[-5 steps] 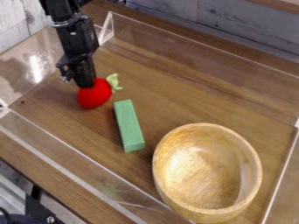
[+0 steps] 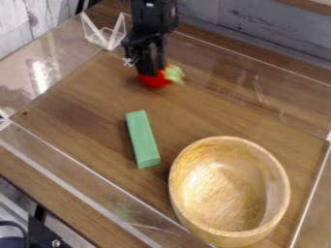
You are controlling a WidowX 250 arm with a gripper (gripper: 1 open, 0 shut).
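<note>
My dark gripper is at the back of the wooden table, upper middle of the camera view, blurred. Just below and partly behind its fingertips is a red round object with a pale green top. Whether the fingers are apart or closed on it cannot be made out. A green block lies in the middle front, and a large wooden bowl stands at the front right.
Clear plastic walls border the wooden table, with an angular clear piece at the back left. The middle and right back of the table are otherwise free.
My gripper and the red object have moved from the left toward the back and right, away from the green block. The block and bowl are unmoved.
</note>
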